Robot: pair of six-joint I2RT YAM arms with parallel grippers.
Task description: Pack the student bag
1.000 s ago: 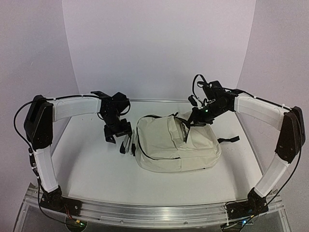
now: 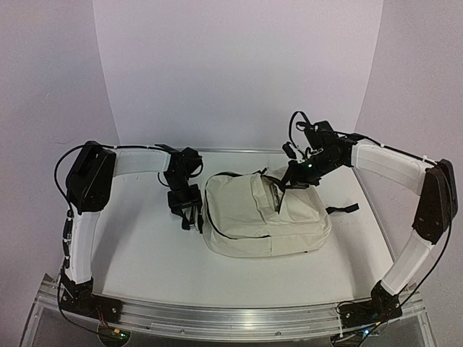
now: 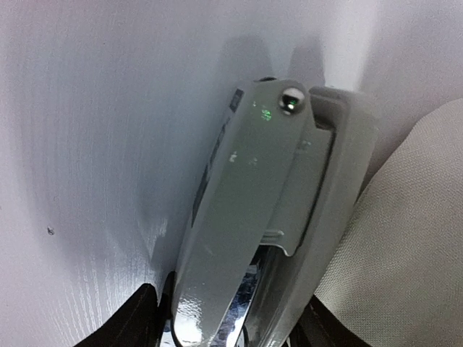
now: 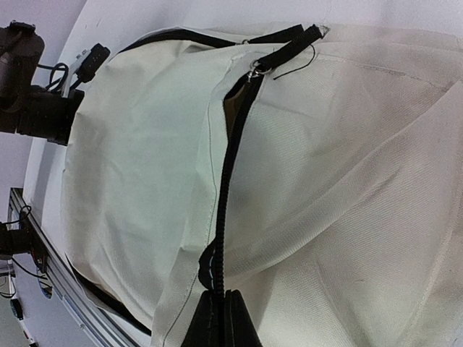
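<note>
The off-white bag (image 2: 239,206) lies on the table with a dark-zippered opening facing up. My right gripper is shut on the black zipper edge (image 4: 230,173) of that opening. Left of the bag, a grey stapler (image 3: 239,188) fills the left wrist view, close beside the bag's fabric (image 3: 405,217). The fingers (image 3: 134,318) of my left gripper (image 2: 192,223) stand on either side of the stapler's near end; whether they press on it cannot be made out. The bag's inside is mostly hidden.
A black strap (image 2: 343,208) sticks out from the bag's right side. Bare table (image 2: 145,253) lies to the left and in front. Walls close off the back and both sides.
My left gripper has moved right and toward the table's front edge, coming over the stapler next to the bag. The right arm and bag look unmoved.
</note>
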